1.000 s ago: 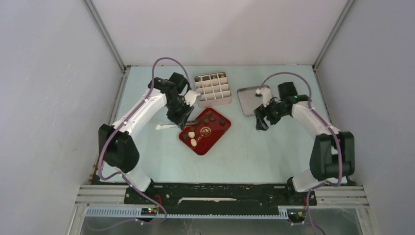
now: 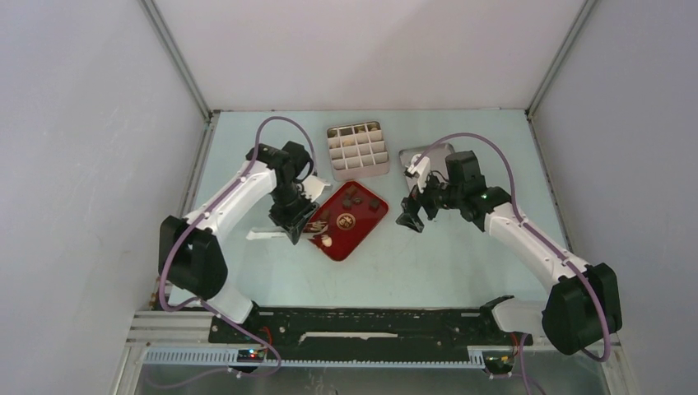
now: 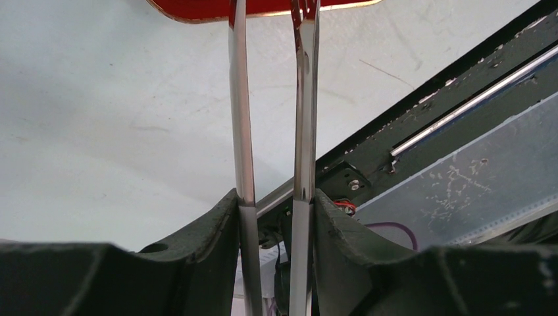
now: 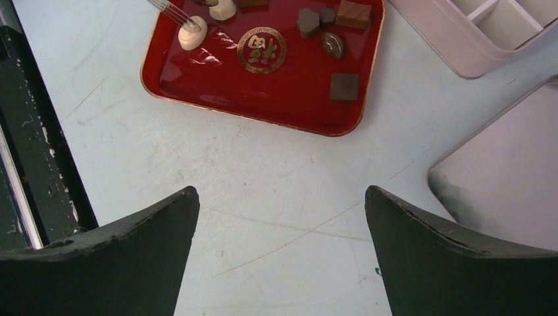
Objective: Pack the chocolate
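A red tray [image 2: 362,230] holds chocolates of several shapes, among them a brown block [image 4: 353,14], a dark square piece [image 4: 343,86] and cream pieces [image 4: 191,38]. My left gripper [image 2: 317,229] is by the tray's left edge; a pair of long metal tongs, its two arms apart, is held between its black fingers, with the tips near cream pieces in the right wrist view. My right gripper [image 2: 411,216] stands open and empty right of the red tray, its two black fingers [image 4: 112,257] wide apart.
A pink divided box [image 2: 357,152] with some pieces in it stands behind the red tray. A grey tray [image 4: 500,158] lies at the right, partly under my right arm. The front of the table is clear.
My left gripper has moved toward the front of the table, over the tray's left part. My right gripper has moved left and frontward, closer to the red tray.
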